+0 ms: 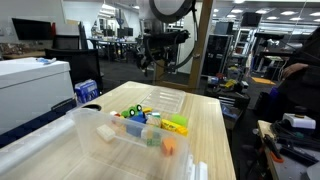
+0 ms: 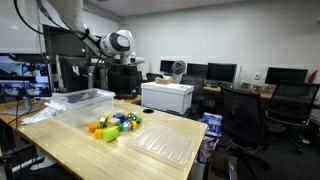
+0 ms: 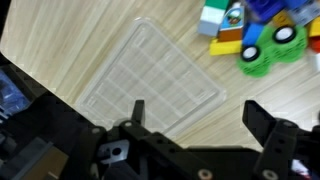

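Observation:
My gripper is open, and nothing sits between its fingers. In exterior view 1 the gripper (image 1: 147, 62) hangs well above the table's far part. Below it lies a flat, clear, ribbed lid or tray (image 3: 145, 78), also seen as a pale rectangle (image 2: 165, 143) on the wood. A cluster of colourful toy blocks (image 2: 118, 124) rests beside this panel. Among them, the wrist view shows a green wheeled piece (image 3: 270, 50) and a white-and-teal block (image 3: 212, 18).
A large clear plastic bin (image 1: 125, 158) occupies the near part of the table in exterior view 1. Past the table edge stands a blue box (image 1: 87, 91) near a white cabinet (image 1: 35, 88). Bare wood (image 1: 208, 125) shows right of the blocks.

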